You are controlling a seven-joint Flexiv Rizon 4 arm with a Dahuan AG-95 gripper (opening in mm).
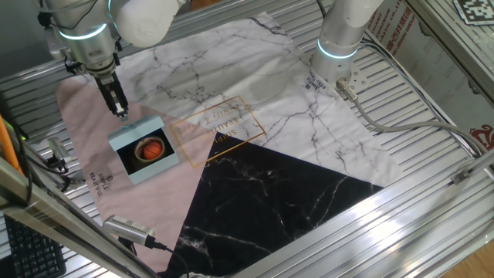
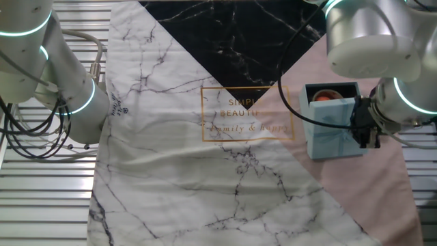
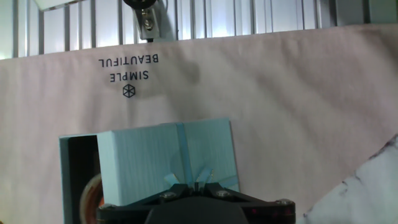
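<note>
A light blue box point(image 1: 144, 177) stands on the pink part of the cloth, its dark inside uncovered. In it lies an orange ball point(image 1: 152, 150) with a pale ring-shaped object point(image 1: 140, 152) around it. The blue lid point(image 2: 330, 127), with a ribbon bow point(image 3: 200, 176), sits at the box's rear side, leaving much of the opening clear. My gripper is at the bow, its fingertips close together, shut. Whether ribbon is pinched between them is hidden. From the side, the gripper point(image 1: 123, 116) appears at the lid's back edge.
The base of a robot arm point(image 1: 337, 50) stands at the cloth's far right edge. The white marble point(image 2: 177, 178) and black marble point(image 1: 255, 205) areas of the cloth are clear. A metal device with a cable point(image 1: 129, 230) is near the front left.
</note>
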